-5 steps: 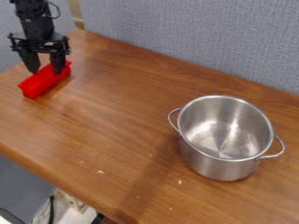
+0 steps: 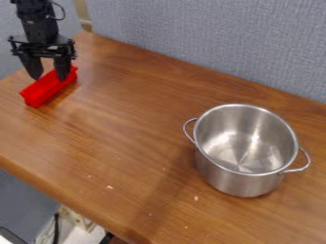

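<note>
At the upper left of the camera view, a red elongated object point(image 2: 44, 91) lies slanted on the wooden table. My black gripper point(image 2: 49, 67) hangs right over it, fingers pointing down around its upper part. Whether the fingers touch it or are closed on it is not clear at this size.
A large steel pot point(image 2: 245, 151) with two handles stands at the right of the table. The middle of the table is clear. A textured grey wall runs along the back, and cables show past the table's edge at the lower left.
</note>
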